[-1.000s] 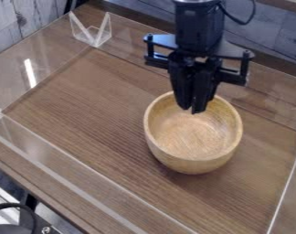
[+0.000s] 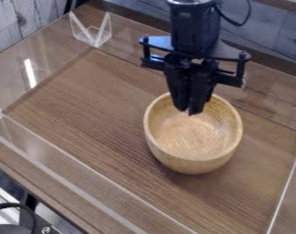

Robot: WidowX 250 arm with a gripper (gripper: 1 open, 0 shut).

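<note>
My black gripper (image 2: 190, 90) points down over a round light-wood bowl (image 2: 192, 144) on the wooden table. Its fingertips hang above the back part of the bowl. The bowl looks empty. Whether the fingers are open or shut is unclear from this angle.
The wooden tabletop (image 2: 78, 110) is clear to the left and in front of the bowl. A small clear plastic object (image 2: 87, 29) stands at the back left. A black cable or fixture (image 2: 12, 218) is at the bottom-left corner.
The gripper has shifted very slightly; the bowl stays in place.
</note>
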